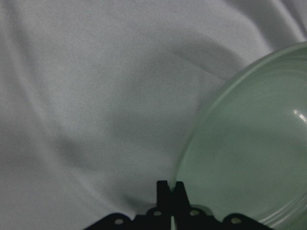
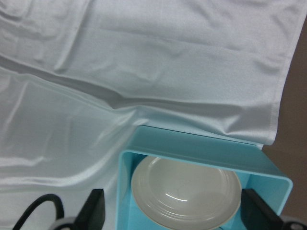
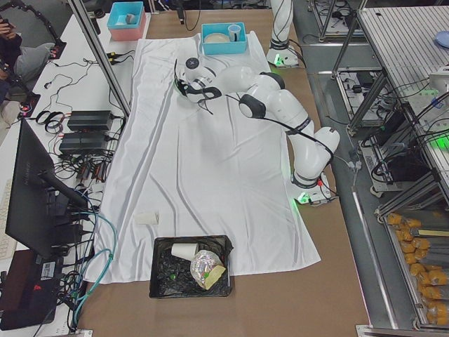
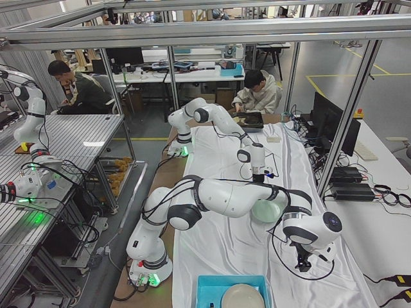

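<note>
A pale green bowl (image 1: 244, 143) rests on the white cloth (image 4: 244, 282); in the left wrist view my left gripper is at its rim, fingers close together, and whether the rim is between them is unclear. My right gripper is open above the cloth, beside a light blue bin (image 2: 206, 143) holding a cream plate (image 2: 184, 187); the plate is lower than the fingers.
A black tray (image 3: 168, 281) with a cup and a foil item stands at the cloth's near end in the camera left view, beside a small pale block (image 3: 146, 218). Monitors and cables line the left side; the cloth's middle is clear.
</note>
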